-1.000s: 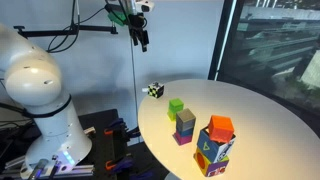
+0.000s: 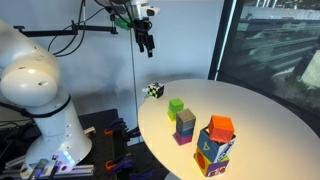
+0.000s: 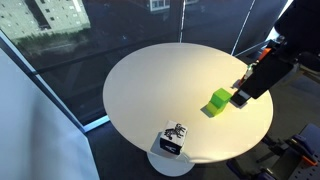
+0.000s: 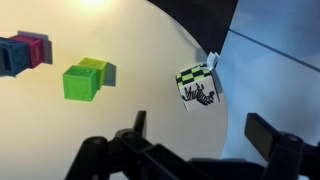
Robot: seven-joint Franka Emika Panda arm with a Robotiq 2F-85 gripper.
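My gripper hangs high above the left edge of the table, open. In the wrist view its dark fingers are wide apart, with nothing between them. Ahead of the fingertips, near the table's edge, is a black-and-white patterned cube, also seen as a white box with a dark drawing. A green block pair, lighter green on one part, stands to its left. A stack of grey, blue and magenta blocks is beyond that. Nearest exterior view 1, an orange block tops larger colourful blocks.
The round white table is bare across its far side and right. The patterned cube sits close to its rim. Dark equipment stands on the floor beside the arm's base.
My gripper has shifted slightly to the right and a little lower in exterior view 1. The blocks on the table have not moved.
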